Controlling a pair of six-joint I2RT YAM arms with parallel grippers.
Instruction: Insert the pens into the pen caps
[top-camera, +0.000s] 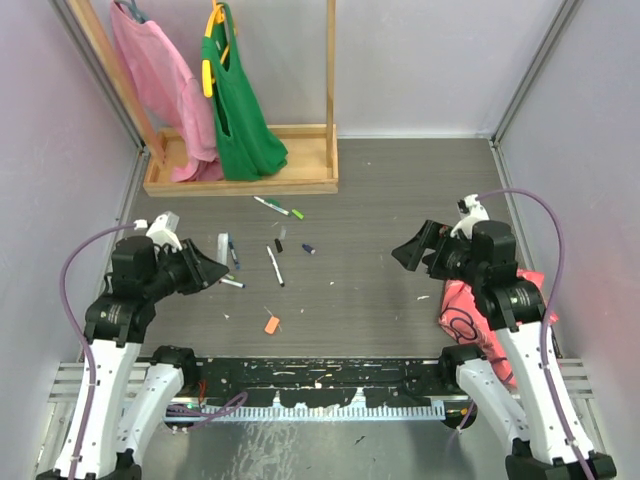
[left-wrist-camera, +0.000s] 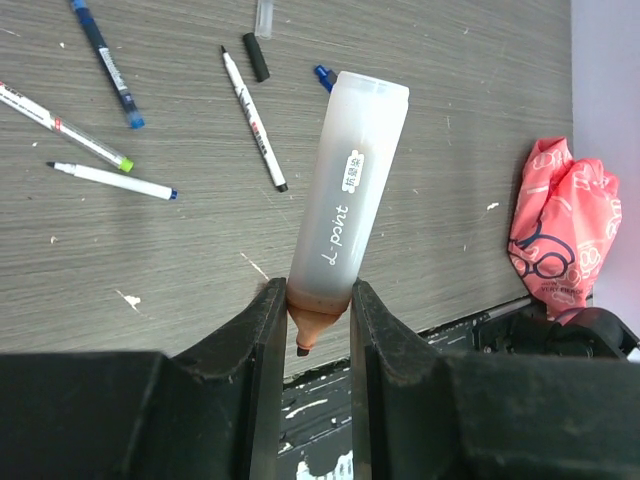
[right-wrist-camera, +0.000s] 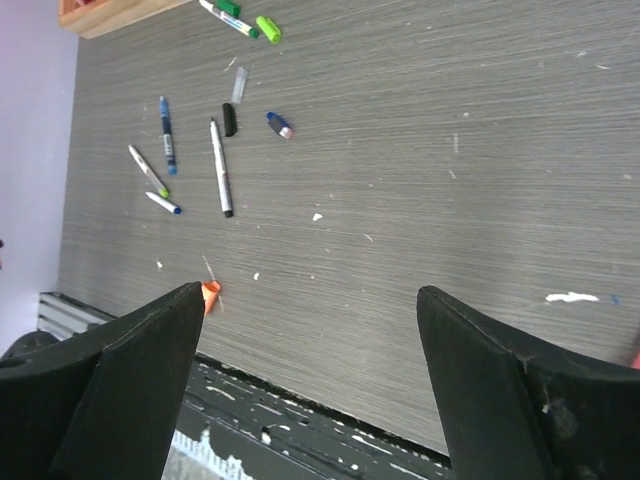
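My left gripper is shut on a translucent L-point tube (left-wrist-camera: 346, 190) with an orange conical tip, held upright over the pens on the left of the table. Below lie a blue pen (left-wrist-camera: 107, 65), a green-ended pen (left-wrist-camera: 60, 125), a short white pen (left-wrist-camera: 125, 183), a black-tipped white pen (left-wrist-camera: 256, 130) and small caps, including a black one (left-wrist-camera: 256, 57) and a blue one (right-wrist-camera: 279, 125). An orange piece (top-camera: 272, 325) lies near the front. My right gripper (top-camera: 408, 255) stands open over the right side, nothing between its fingers.
A wooden rack (top-camera: 303, 184) with pink and green garments stands at the back left. A red bag (top-camera: 468, 320) lies at the right under the right arm. The centre-right of the table (top-camera: 370, 210) is clear.
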